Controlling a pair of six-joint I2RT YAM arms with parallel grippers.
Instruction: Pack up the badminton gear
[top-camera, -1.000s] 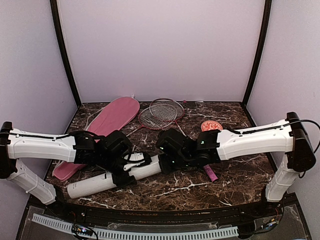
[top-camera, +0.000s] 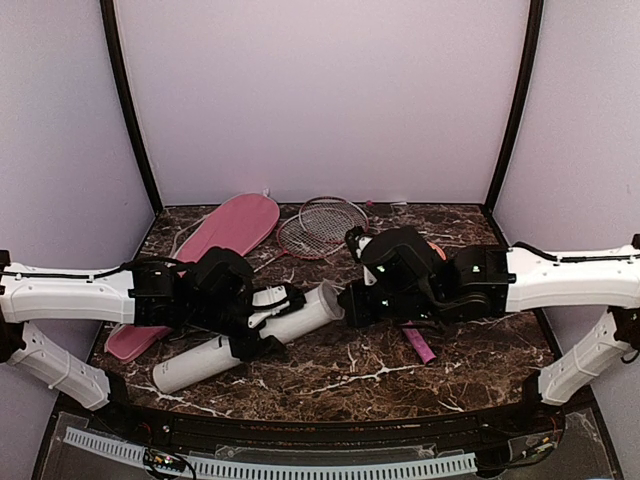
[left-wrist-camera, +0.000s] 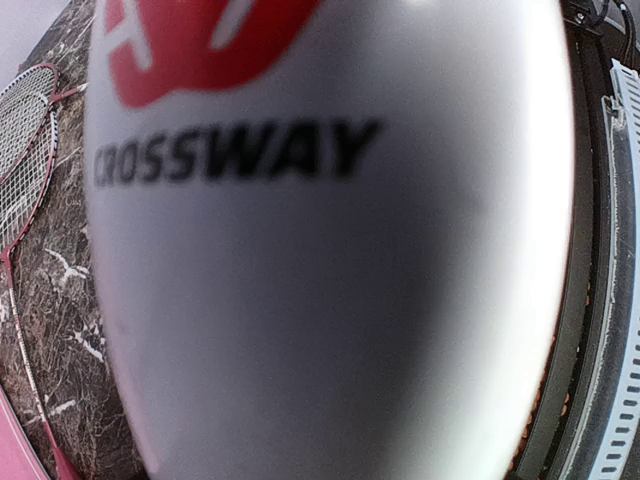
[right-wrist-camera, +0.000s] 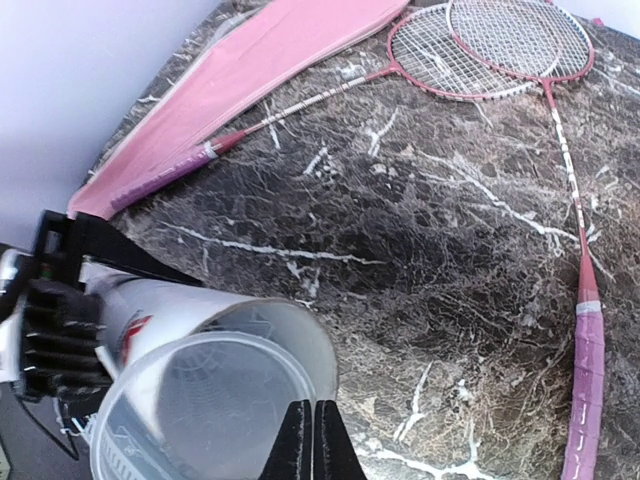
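Note:
A white shuttlecock tube (top-camera: 195, 364) is tilted above the table in the top view, with my left gripper (top-camera: 263, 322) closed around it. Its printed side (left-wrist-camera: 330, 300) fills the left wrist view and hides the fingers there. In the right wrist view the tube's open end (right-wrist-camera: 318, 345) faces me, and a translucent cap (right-wrist-camera: 215, 400) stands just in front of it, off the rim. My right gripper is shut at the cap's edge, apparently pinching its thin rim. From above, the right gripper (top-camera: 350, 305) is beside the tube's right end.
Two badminton rackets (top-camera: 318, 228) lie at the back, one head overlapping the other. Left of them is a pink racket bag (top-camera: 225, 232). A purple racket grip (top-camera: 419, 345) points to the front right. The table's front middle (top-camera: 380, 385) is clear.
My right gripper has moved right and slightly up, with the arm now covering most of a round red item. The tube has shifted right, and its right end shows more.

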